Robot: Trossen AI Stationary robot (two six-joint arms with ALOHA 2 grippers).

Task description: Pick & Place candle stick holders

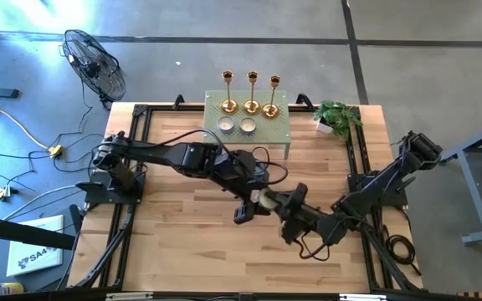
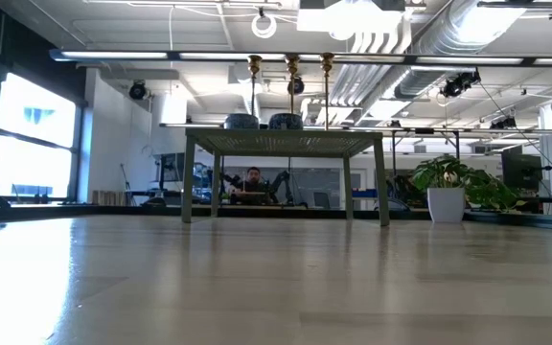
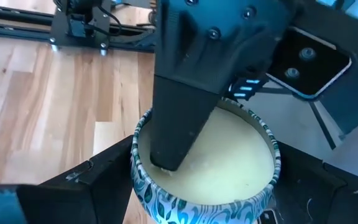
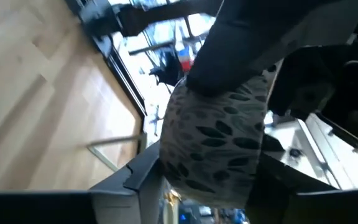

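A candle cup with a teal leaf pattern and pale wax (image 3: 229,158) is up between both grippers at mid-table. My right gripper is shut on it, its fingers on both sides of the patterned wall; one dark finger (image 3: 182,124) crosses the wax in the left wrist view. My left gripper also has its fingers at either side of the cup, very near or touching; whether they grip is unclear. From above, the cup (image 1: 266,199) shows as a small pale patch. Three gold candlesticks (image 1: 251,92) and two candle cups (image 1: 248,125) stand on the green rack.
The green perforated rack (image 1: 266,134) stands on legs at the table's back. A potted plant (image 1: 335,117) sits to its right. Bare wood (image 1: 191,259) lies open at the front. Cables loop around both forearms.
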